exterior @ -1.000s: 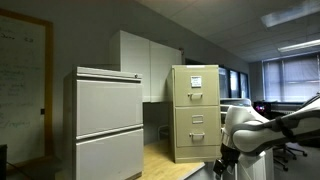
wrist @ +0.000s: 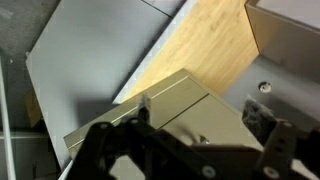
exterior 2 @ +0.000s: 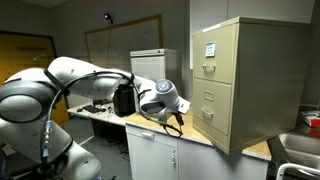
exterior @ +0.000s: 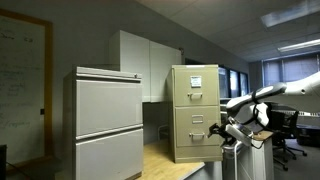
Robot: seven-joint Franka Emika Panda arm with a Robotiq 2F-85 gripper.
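A beige filing cabinet stands on the wooden counter, its drawers closed in both exterior views. Its upper handle and lower handle show on the front. My gripper is at about the height of the lower drawer, near the cabinet's right side in exterior view 1. From exterior view 2, the gripper appears in front of the cabinet's lower part, apart from it. In the wrist view the open gripper has dark fingers spread wide over a beige surface, with nothing visibly held.
A grey two-drawer cabinet occupies the counter's other end. Bare wooden counter lies between the cabinets. White lower cupboards support the counter. White wall cupboards hang behind. A dish rack is at the right.
My gripper has risen from near counter level to the lower drawer's height. The arm has shifted and bent differently, uncovering more of the background. Both cabinets look unmoved.
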